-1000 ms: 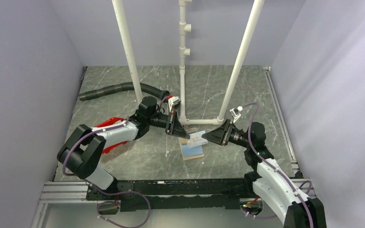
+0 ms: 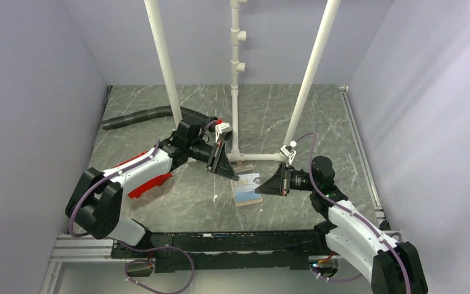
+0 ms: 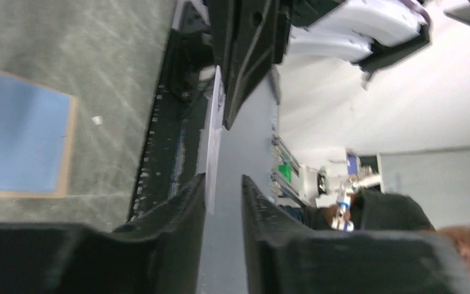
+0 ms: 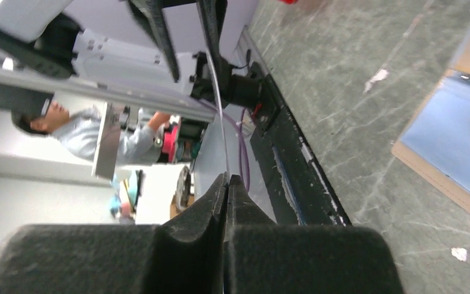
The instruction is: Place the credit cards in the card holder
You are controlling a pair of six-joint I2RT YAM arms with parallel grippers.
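A thin white card hangs between my two grippers. My right gripper is shut on one end; in the right wrist view the card appears edge-on. At its other end, my left gripper stands part open, with the card's edge inside its gap, close to one finger; touching or not I cannot tell. Below, on the grey tabletop, lies a flat blue piece with a brown border, seemingly the card holder. The card and left gripper partly cover it from above.
A red object lies under the left arm. Behind stand a white pipe frame and a black ribbed hose. Tabletop in front of the holder is clear apart from small white scraps.
Over the last second the right gripper turned and came slightly lower and nearer the left; the card tilted with it. The left arm shifted a little left.
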